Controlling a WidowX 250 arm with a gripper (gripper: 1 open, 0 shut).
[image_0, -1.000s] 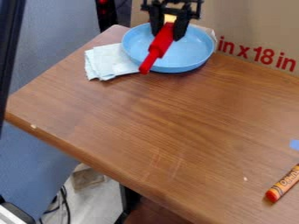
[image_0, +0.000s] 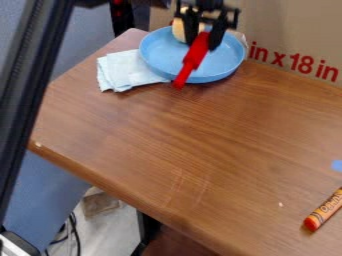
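Observation:
My black gripper (image_0: 206, 22) hangs over the blue plate (image_0: 221, 63) at the back of the table, with a long red object (image_0: 194, 57) just below it, angled down toward the plate's front. Whether the fingers hold the red object is unclear. A pale yellow item (image_0: 178, 30) is partly hidden behind the gripper. A white folded cloth (image_0: 123, 70) lies against the plate's left side.
An orange wrapped stick (image_0: 325, 208) lies at the table's right edge, near a small blue piece (image_0: 334, 165). Printed cardboard (image_0: 294, 35) stands behind the table. The wooden middle and front are clear.
The gripper has shifted slightly, and the red object's position and tilt over the plate have changed a little with it.

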